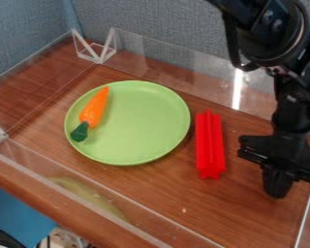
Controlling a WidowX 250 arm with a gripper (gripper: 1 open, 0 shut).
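A black gripper point(277, 177) hangs low over the wooden floor at the right, to the right of a long red block point(209, 145) and apart from it; whether its fingers are open or shut is unclear. A green plate point(144, 140) lies left of the block, with a toy carrot point(96, 107) on its left part.
The wooden surface point(165, 208) is edged by clear plastic walls, with white brackets point(93, 48) at the back left. Bare wood shows at the front and left. A grey partition stands behind.
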